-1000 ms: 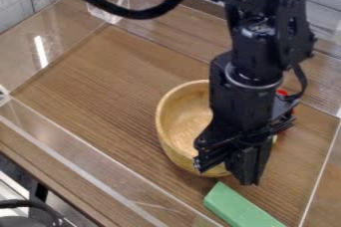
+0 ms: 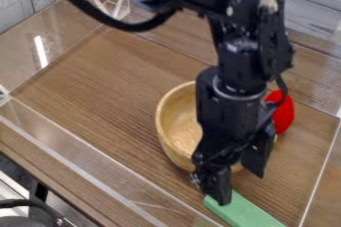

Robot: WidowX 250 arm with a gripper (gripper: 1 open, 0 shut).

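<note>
My black gripper is low over the front right of the scene, open, its fingers at the left end of a green block at the bottom edge. Behind the gripper, a tan wooden bowl is partly hidden by it. A red object shows to the right of the gripper, partly covered.
The wooden table is clear on the left. A pale rim runs along the left and back. My arm fills much of the upper middle and hides what lies behind it.
The gripper has shifted and turned, with its fingertips now lower and nearer the green block. More of the red object shows.
</note>
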